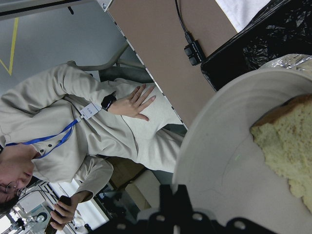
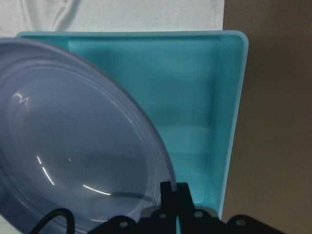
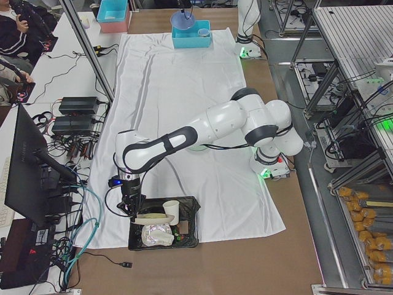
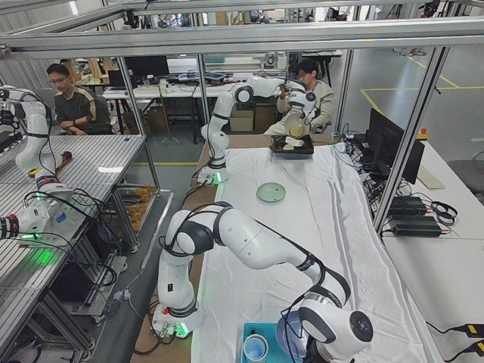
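Note:
My left gripper is shut on the rim of a pale plate (image 1: pixel 224 161) holding a slice of bread (image 1: pixel 285 146); in the camera left view the plate is tilted over a black-lined bin (image 3: pixel 187 238) with a white cup (image 3: pixel 171 209) in it. My right gripper is shut on the rim of a blue bowl (image 2: pixel 83 126), held over a light-blue tray (image 2: pixel 229 97) at the far end. A green plate (image 4: pixel 271 192) lies on the cloth, mostly hidden by the left arm in the camera left view.
The white cloth (image 4: pixel 318 189) is largely clear between the two ends. A monitor (image 3: pixel 27 166) and cables line one side. A seated person (image 1: pixel 73 126) is close behind the black bin.

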